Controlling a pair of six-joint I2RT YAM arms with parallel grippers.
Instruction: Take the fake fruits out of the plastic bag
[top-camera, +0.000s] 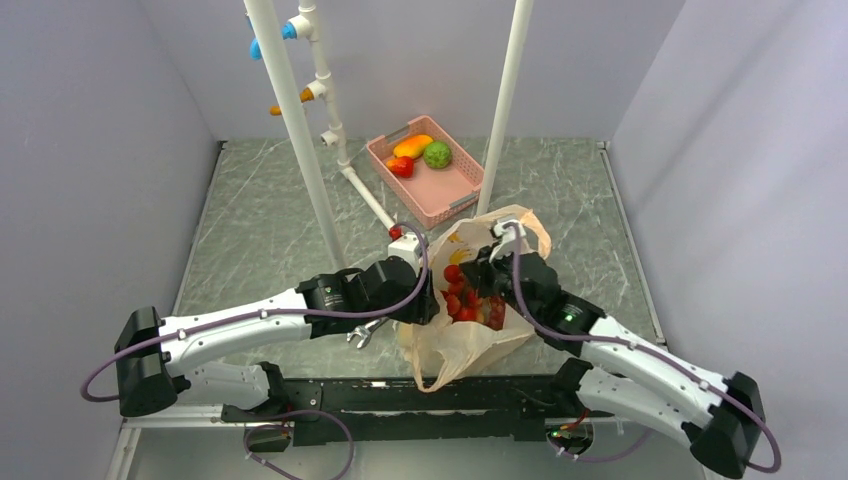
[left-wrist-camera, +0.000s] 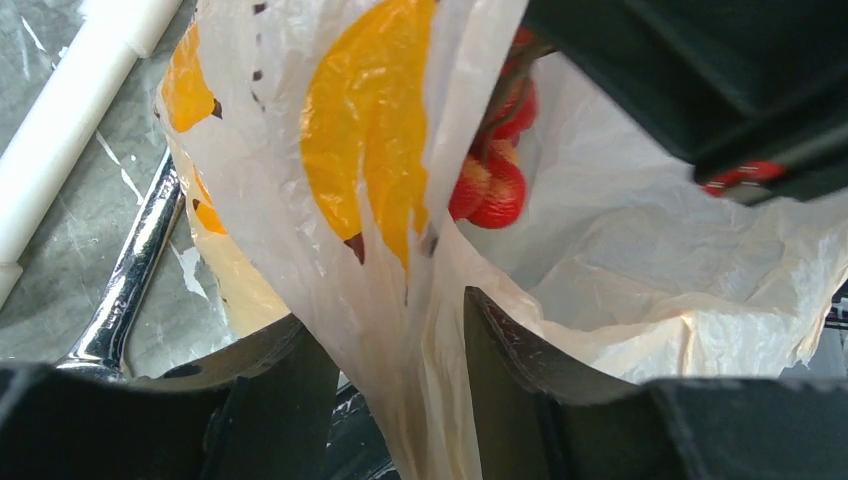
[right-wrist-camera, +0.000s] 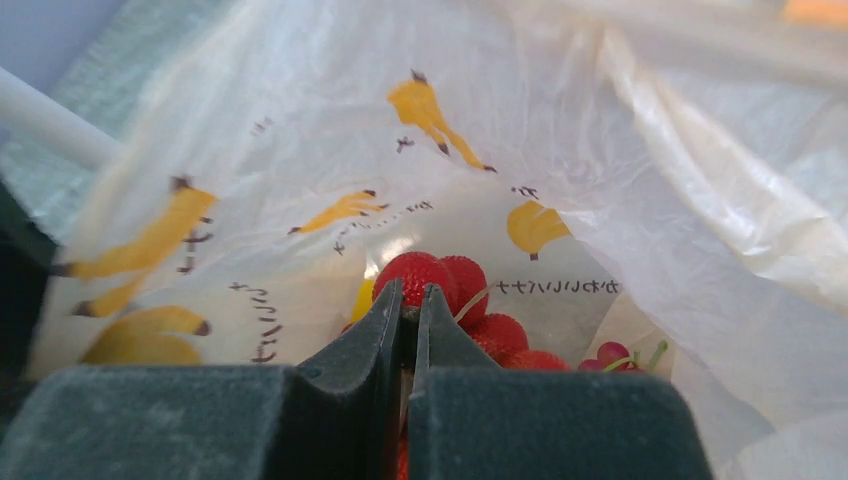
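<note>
The plastic bag stands with its mouth open between my arms, with red fake fruit showing inside. My right gripper is down in the bag, its fingers shut on the thin stem of a lychee bunch. The bunch's red berries also show past the bag's edge in the left wrist view. Small red grapes lie to the right of the bunch. My left gripper is at the bag's left side; its fingers stand apart, with a fold of the bag passing between them.
A pink basket at the back holds a yellow-orange fruit, a green one and a red one. White pipes cross the table. A wrench lies left of the bag. Table to the left is mostly clear.
</note>
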